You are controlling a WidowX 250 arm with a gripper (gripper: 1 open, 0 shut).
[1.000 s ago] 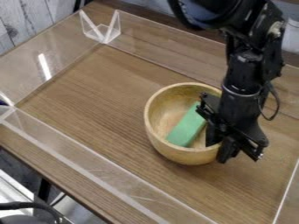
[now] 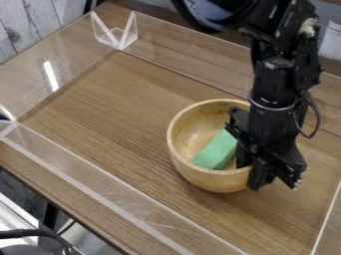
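A wooden bowl (image 2: 189,134) sits on the wooden table, right of centre, with a green block (image 2: 217,151) lying inside it. My black gripper (image 2: 254,164) is down at the bowl's right side, over its rim and partly hiding it. What exactly is between the fingers is hidden, and I cannot see clearly whether they are shut.
The wooden table (image 2: 107,139) is clear to the left of the bowl. Clear plastic edging runs along the left and front, with a small clear V-shaped bracket (image 2: 115,36) at the back left. Dark cables lie at the bottom left.
The bowl and my gripper have shifted very slightly, and the green block looks a little more hidden behind the gripper.
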